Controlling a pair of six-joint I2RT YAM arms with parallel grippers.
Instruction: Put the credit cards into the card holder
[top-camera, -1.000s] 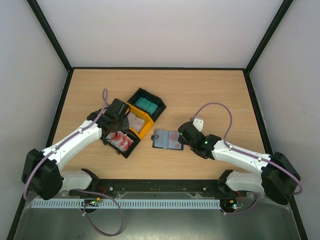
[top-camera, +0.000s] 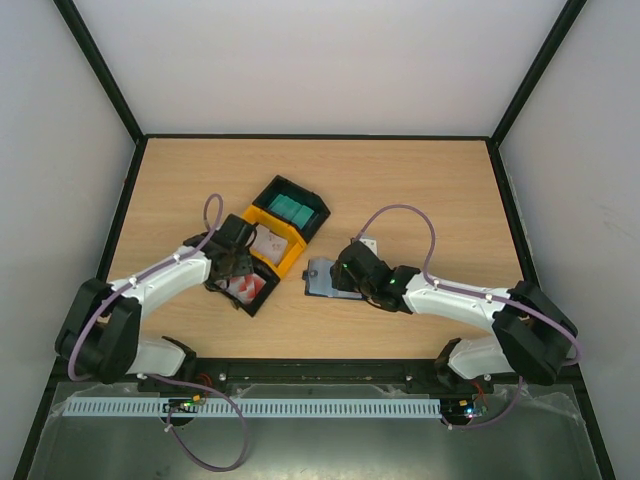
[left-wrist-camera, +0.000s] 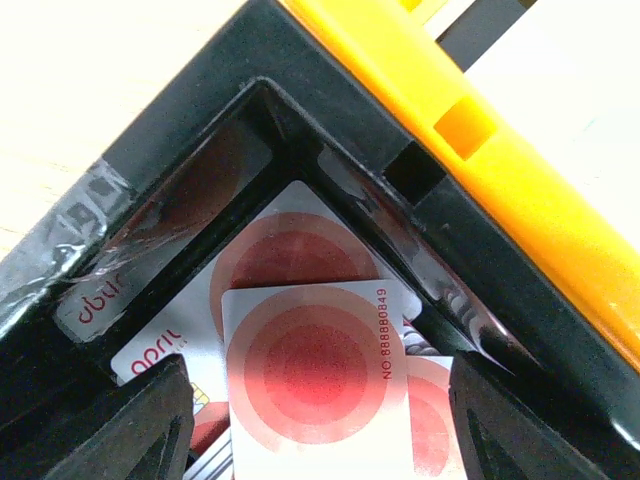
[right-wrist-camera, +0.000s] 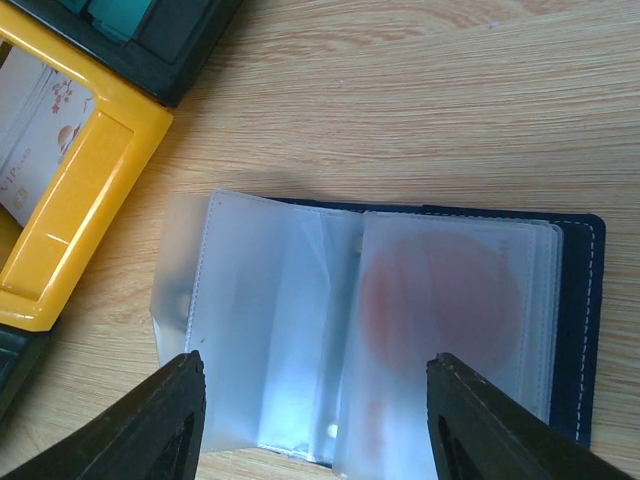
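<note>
White cards with red circles lie in a heap in the near black bin; the top card (left-wrist-camera: 315, 370) is stacked over other cards (left-wrist-camera: 290, 250). My left gripper stands part open low over this heap, one finger on each side of the top card, with no grip on it showing. The card holder (top-camera: 325, 279) lies spread on the table with clear sleeves (right-wrist-camera: 270, 310); a reddish round shape shows through its right-hand sleeves (right-wrist-camera: 440, 300). Above the holder my right gripper is part open, nothing between its fingers.
The black bin's wall (left-wrist-camera: 130, 170) stands close around the left gripper. A yellow bin (top-camera: 293, 258) holding pale cards adjoins it, and beyond is a dark bin (top-camera: 322, 208) with green cards. Bare table lies behind the holder.
My left gripper has come down into the near bin, moving toward the front. The right gripper has travelled left and now covers the holder's right part in the top view.
</note>
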